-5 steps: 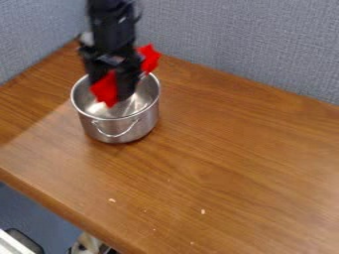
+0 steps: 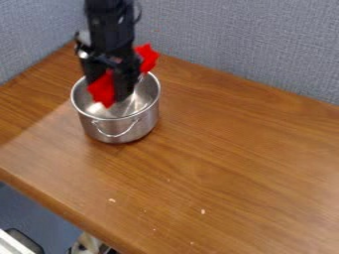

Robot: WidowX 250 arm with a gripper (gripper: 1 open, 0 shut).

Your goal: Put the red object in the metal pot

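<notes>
The metal pot (image 2: 122, 121) stands upright near the back left of the wooden table, its mouth facing up. My black gripper (image 2: 114, 81) reaches down from above, over the pot's opening. It is shut on the red object (image 2: 101, 90), which shows on both sides of the dark fingers. The left part of the red object is at the pot's mouth, and its right part rises above the back rim. The middle of it is hidden behind the gripper, as is some of the pot's inside.
Bare wooden table (image 2: 225, 164) spreads to the right and front of the pot. Grey fabric walls (image 2: 252, 42) close off the back and left. A dark cable and some white equipment lie below the table's front left edge.
The pot has not moved.
</notes>
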